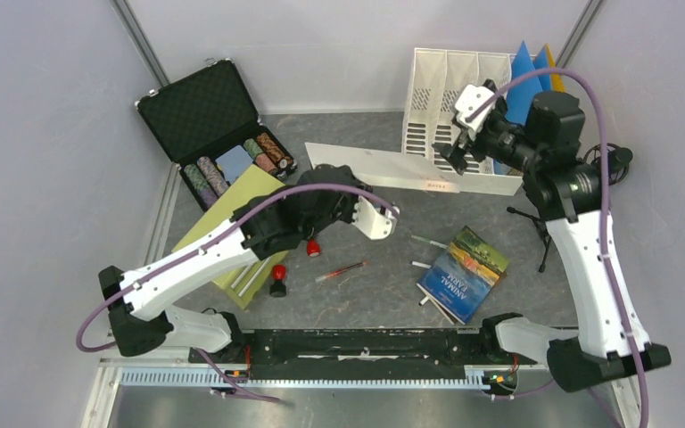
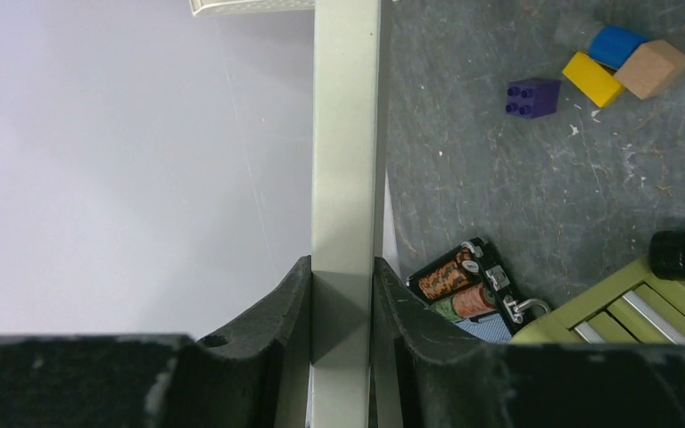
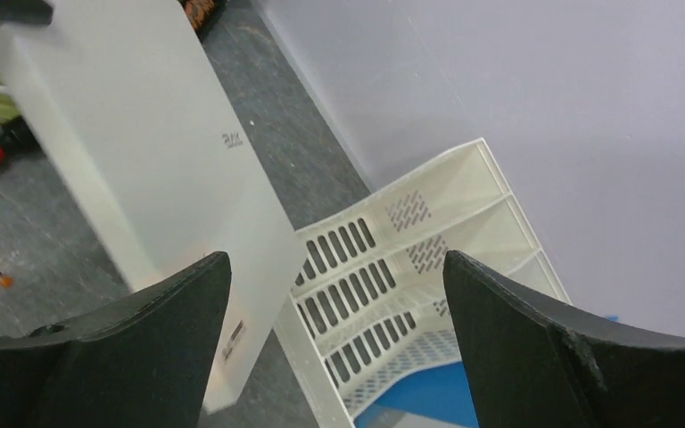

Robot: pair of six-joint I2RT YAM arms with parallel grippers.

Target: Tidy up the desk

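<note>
My left gripper is shut on a white binder point(image 1: 382, 165), lifted over the middle of the desk; in the left wrist view its long edge runs between the fingers. The binder's far end is by the white file organizer point(image 1: 437, 98), whose slatted compartments show in the right wrist view, with blue binders point(image 1: 522, 89) and a yellow one at its right. My right gripper point(image 1: 455, 152) hangs open over the organizer, right of the held binder, with nothing seen between its fingers.
An open chip case point(image 1: 236, 156) is back left, a yellow-green box point(image 1: 218, 223) below it, red objects point(image 1: 313, 247) beside. A book point(image 1: 459, 281) with pens lies front right, a black stand point(image 1: 540, 232) at the right edge. Small blocks point(image 2: 615, 67) lie on the desk.
</note>
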